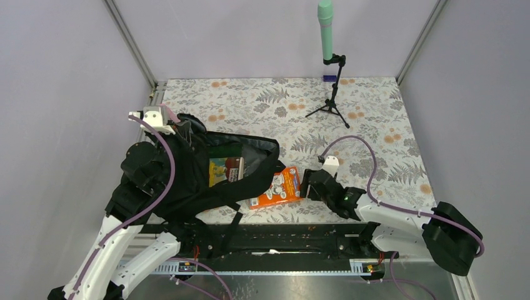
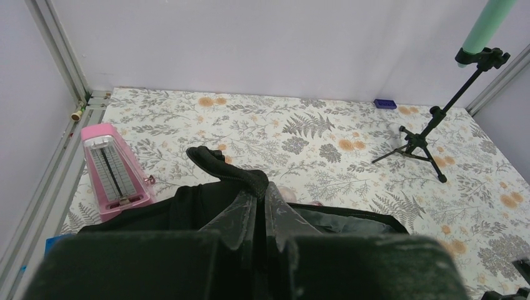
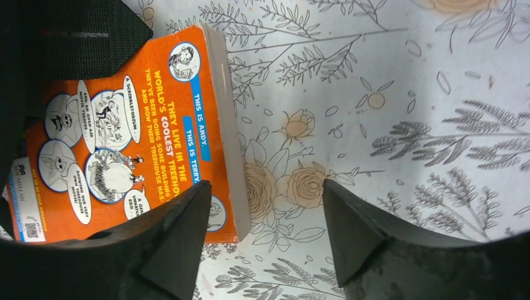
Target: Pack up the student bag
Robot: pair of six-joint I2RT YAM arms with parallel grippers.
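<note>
The black bag (image 1: 250, 187) lies open at the left, a green item and a book (image 1: 225, 169) inside. My left gripper is shut on the bag's black zippered edge (image 2: 225, 170), holding it up. An orange paperback (image 1: 281, 184) lies flat beside the bag, partly under it, its cover (image 3: 125, 169) clear in the right wrist view. My right gripper stands open low at the book's right edge, with the pale page edge in the gap between its fingers, near the left one.
A pink metronome (image 2: 115, 169) stands at the back left. A tripod (image 1: 331, 103) with a green cylinder and a small blue block (image 2: 384, 104) are at the back right. The right side of the patterned table (image 1: 387, 156) is otherwise clear.
</note>
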